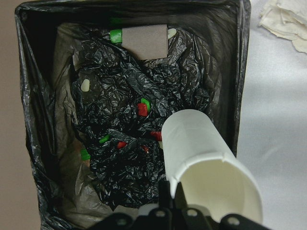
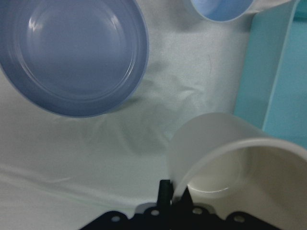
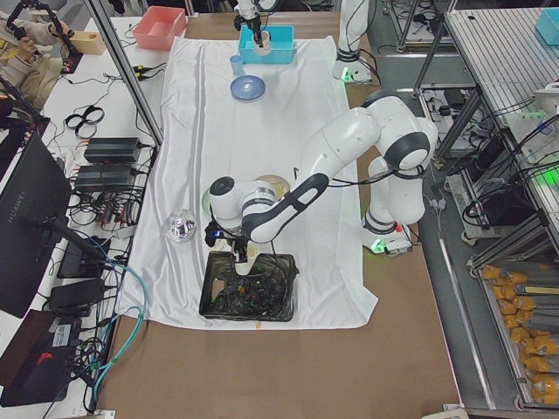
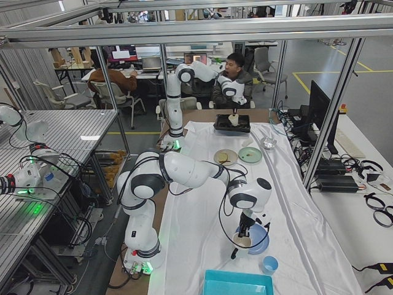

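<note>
My left gripper is shut on a white paper cup (image 1: pixel 192 134), held tilted over a bin lined with a black bag (image 1: pixel 33 120), which holds red and green bits and a grey block (image 1: pixel 144 42). My right gripper is shut on a cream cup (image 2: pixel 216 129), beside a blue plate (image 2: pixel 72 57) and the turquoise bin (image 2: pixel 259 67). A small blue cup (image 2: pixel 218 9) stands nearby.
A green plate (image 4: pixel 250 154) and a beige plate (image 4: pixel 225 156) lie mid-table. A crumpled silver object (image 3: pixel 179 225) sits at the side. Crumpled paper (image 1: pixel 283 24) lies near the black bin.
</note>
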